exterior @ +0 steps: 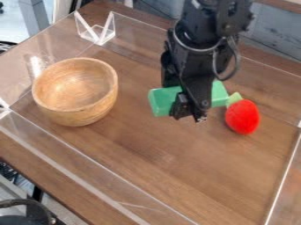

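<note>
My gripper point(188, 104) points down over the middle of the table, shut on a green block point(165, 100) that shows on both sides of the black fingers. Just right of it a red strawberry-like object point(242, 118) with a pale green top rests on the table. To the left stands a wooden bowl point(76, 97), with nothing visible inside.
Clear plastic edging runs around the wooden table point(153, 167). A clear angular piece point(97, 28) stands at the back left. The front middle of the table is free, and a grey panel lies behind.
</note>
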